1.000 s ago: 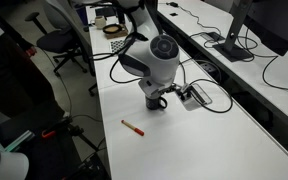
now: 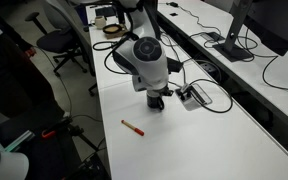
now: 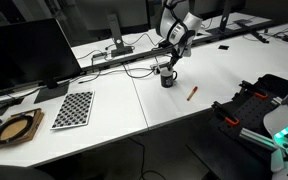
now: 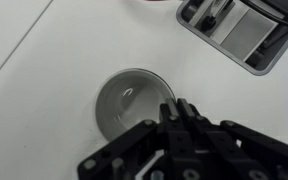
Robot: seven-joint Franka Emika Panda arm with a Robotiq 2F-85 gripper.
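A dark mug [image 3: 167, 80] stands upright on the white table, its pale round inside [image 4: 134, 100] seen from above in the wrist view. My gripper points down at the mug's right-hand rim in that view, its fingers close together. It is shut on the mug's rim, though the thin wall between the fingertips is hard to make out. In exterior view 1 the gripper [image 2: 163, 97] partly covers the mug [image 2: 153, 100].
An orange-red marker [image 2: 132, 128] lies near the table's front edge. A metal cable port set into the table sits close beside the mug, with a black cable running by it. Bare tabletop [image 2: 204, 145] stretches away to the right in exterior view 1.
The gripper has turned at the mug's rim, and the mug has turned with it. Marker and cable port look unmoved.
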